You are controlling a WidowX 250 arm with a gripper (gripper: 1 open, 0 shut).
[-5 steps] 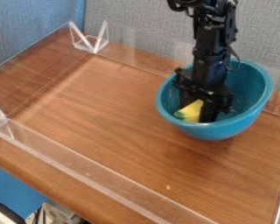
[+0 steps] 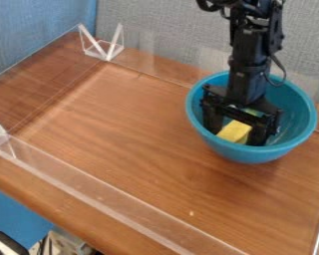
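A blue bowl [image 2: 290,139] stands at the back right of the wooden table, with a yellow block [image 2: 234,131] lying inside it. My black gripper [image 2: 239,112] is down inside the bowl, open, just over the yellow block. The arm and fingers hide part of the block and of the bowl's interior.
The middle and left of the wooden table [image 2: 123,149] are clear. Transparent barriers with white brackets run along the back and the near left edge, and a grey wall stands behind the bowl.
The bowl and my gripper have shifted slightly to the right since a second ago. The gripper now sits a little further right relative to the bowl.
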